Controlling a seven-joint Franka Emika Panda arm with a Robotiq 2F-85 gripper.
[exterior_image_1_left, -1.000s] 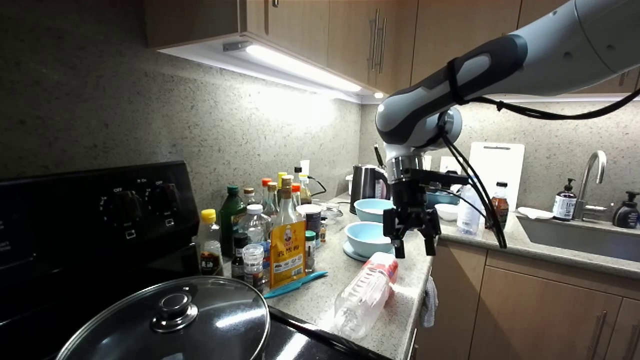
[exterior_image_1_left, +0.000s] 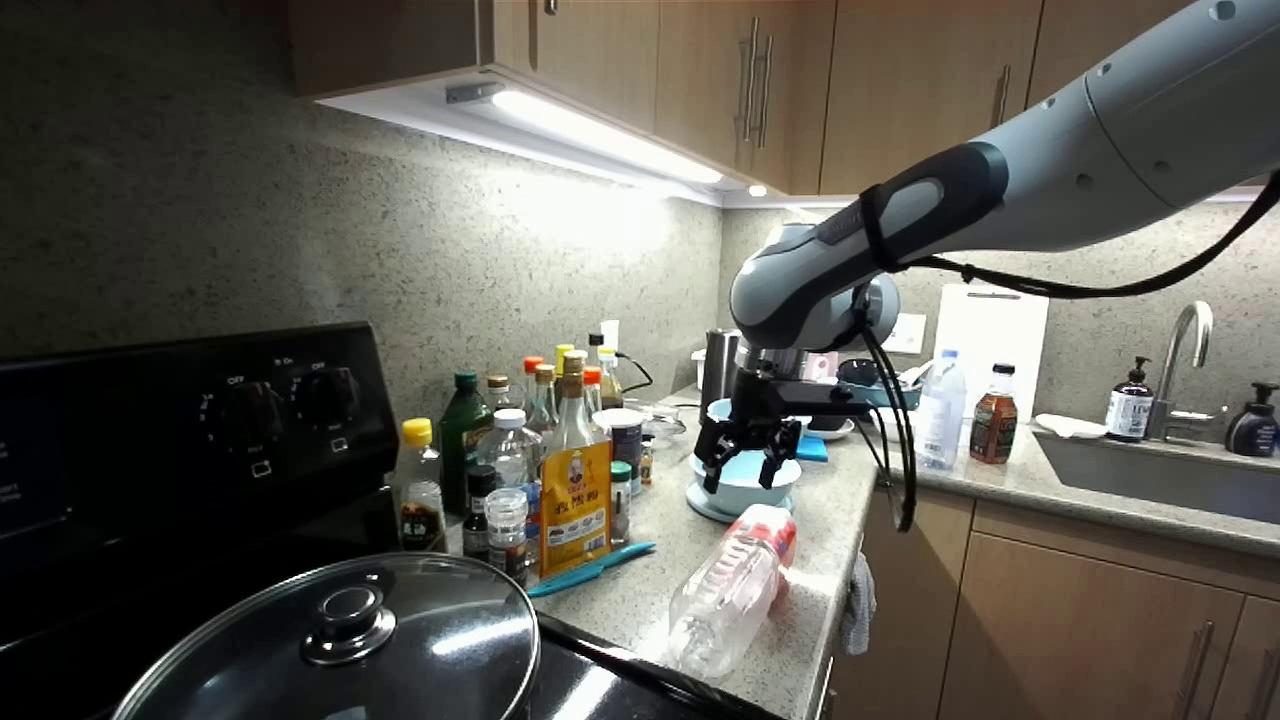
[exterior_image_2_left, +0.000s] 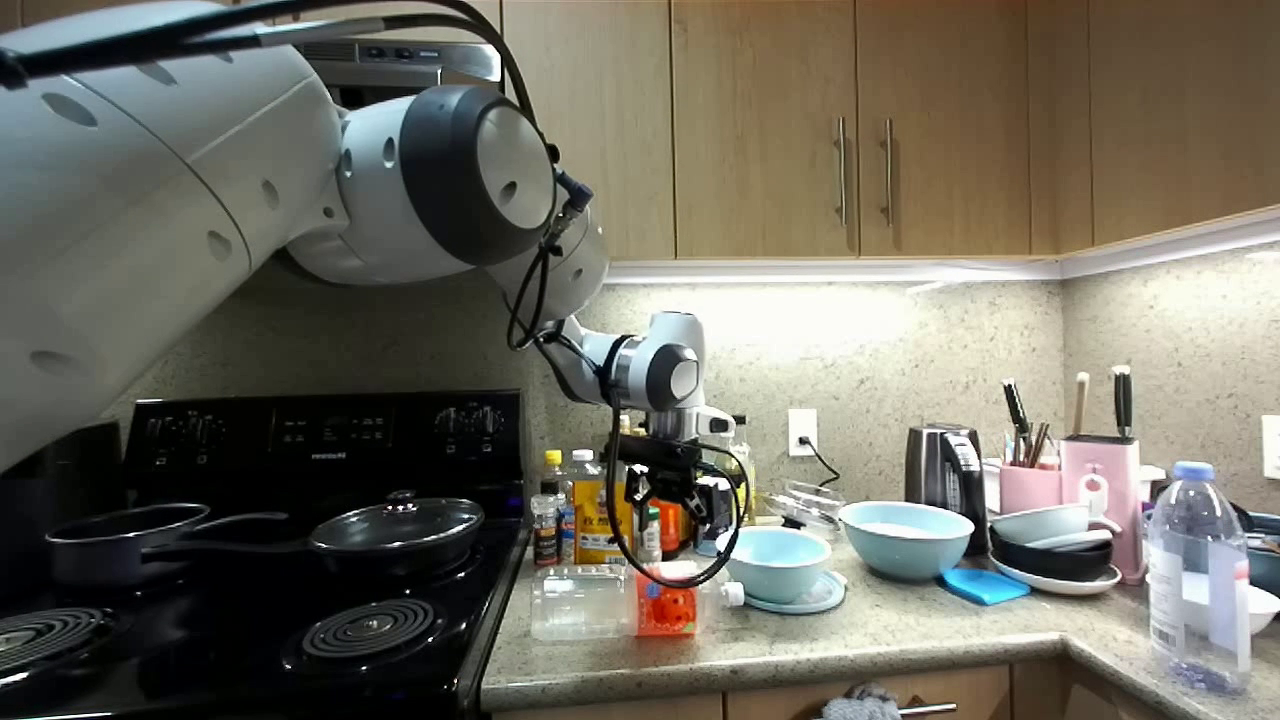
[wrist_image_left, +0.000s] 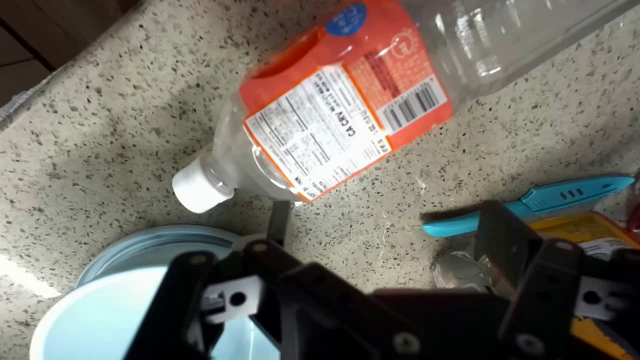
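My gripper (exterior_image_1_left: 740, 478) hangs open above the counter, in front of the smaller light-blue bowl (exterior_image_1_left: 750, 479) as exterior view 1 shows it. Nothing is between its fingers. On its side on the counter lies a clear plastic bottle (exterior_image_2_left: 588, 604) with a red-orange label (wrist_image_left: 354, 102) and a white cap (wrist_image_left: 201, 186). The bottle is apart from the gripper, and its cap end points toward the bowl. In the wrist view the bowl (wrist_image_left: 108, 312) is partly hidden behind one finger. A teal knife (wrist_image_left: 540, 199) lies on the counter beyond the other finger.
Several sauce bottles and jars, among them a yellow-labelled bottle (exterior_image_1_left: 576, 510), crowd the wall side. A larger blue bowl (exterior_image_2_left: 907, 540) and a kettle (exterior_image_2_left: 944, 480) stand farther right. A lidded pan (exterior_image_2_left: 396, 534) sits on the stove (exterior_image_2_left: 312, 684).
In exterior view 1 my gripper has moved left and slightly down, from beside the small bowl to in front of it, and has turned. The bottle and bowl have not moved.
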